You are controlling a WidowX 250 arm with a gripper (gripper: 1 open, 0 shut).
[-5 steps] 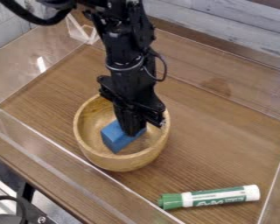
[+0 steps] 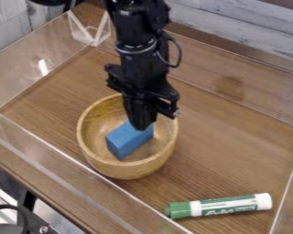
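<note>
My black gripper (image 2: 140, 117) hangs from the top centre, its tip over the middle of a round wooden bowl (image 2: 95, 141). It looks shut, with nothing visible between its fingers. A blue block (image 2: 127, 140) lies in the bowl, a little below and left of the gripper's tip. Part of the bowl's back is hidden by the gripper.
A green and white cylinder (image 2: 220, 207) lies at the front right of the wooden table (image 2: 234, 128). The right and back right of the table are clear. A pale edge runs along the left, with a black cable at the lower left.
The gripper has risen slightly, uncovering more of the blue block, which stays in the bowl.
</note>
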